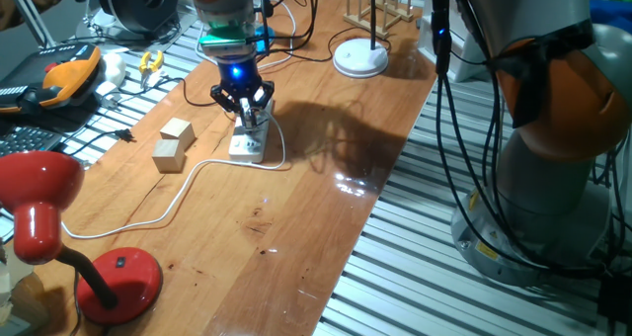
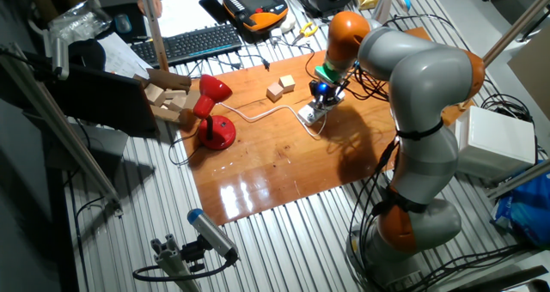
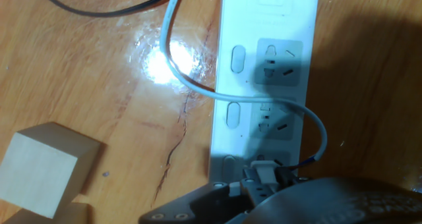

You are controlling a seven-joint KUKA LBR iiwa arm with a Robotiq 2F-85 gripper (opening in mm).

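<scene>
A white power strip [image 3: 264, 26] with several sockets and oval switches lies on the wooden table. Over its near sockets in the wrist view, my gripper is shut on a pale plug [image 3: 266, 168] with a grey-white cable [image 3: 227, 97] looping from it across the strip. The plug sits right at a socket face, and its prongs are hidden, so how deep it is cannot be told. In exterior view 1 the gripper [image 1: 247, 121] points down onto the strip [image 1: 247, 146]; exterior view 2 shows the strip [image 2: 310, 113] under the hand.
Two wooden blocks [image 1: 169, 155] lie left of the strip. A red lamp [image 1: 120, 285] stands near the front left. The white round base [image 1: 360, 58] and a wooden peg rack [image 1: 380, 18] are at the back. Table right of the strip is clear.
</scene>
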